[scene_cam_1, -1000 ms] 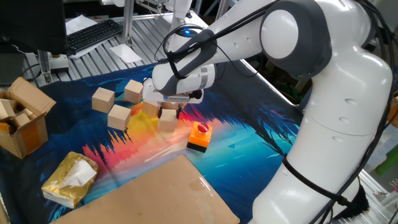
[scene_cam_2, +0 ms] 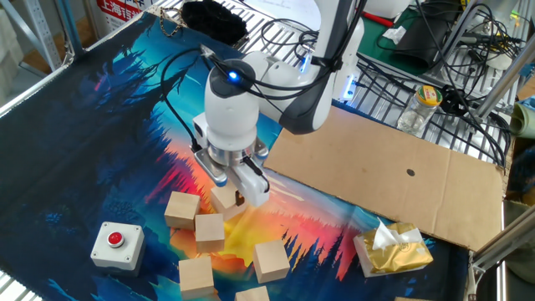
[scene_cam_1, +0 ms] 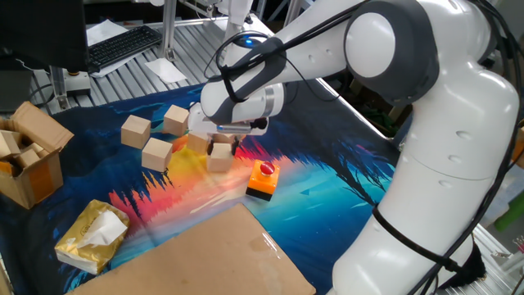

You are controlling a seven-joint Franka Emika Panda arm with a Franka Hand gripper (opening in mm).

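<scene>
Several plain wooden cubes lie on the colourful cloth. In exterior view 1 my gripper (scene_cam_1: 223, 147) points down over the right-hand cubes, its dark fingertips close around the front wooden cube (scene_cam_1: 219, 158). From exterior view 2, a dark fingertip shows against a wooden cube (scene_cam_2: 223, 202) beneath the white hand; the other finger is hidden. Whether the fingers grip that cube or only stand around it does not show. Nearby are another cube (scene_cam_2: 182, 211) and a smaller-looking cube (scene_cam_2: 210, 233). Farther from the hand lie a left cube (scene_cam_1: 136, 131) and a middle cube (scene_cam_1: 157, 154).
An orange box with a red button (scene_cam_1: 263, 179) stands just right of the cubes. A white box with a red button (scene_cam_2: 117, 247) stands across the cloth. Also around are a gold tissue pack (scene_cam_1: 94, 236), an open carton of blocks (scene_cam_1: 33, 168) and a flat cardboard sheet (scene_cam_1: 201, 262).
The hand and the front cube beneath it show at most a very slight shift. The other cubes and objects stay where they were.
</scene>
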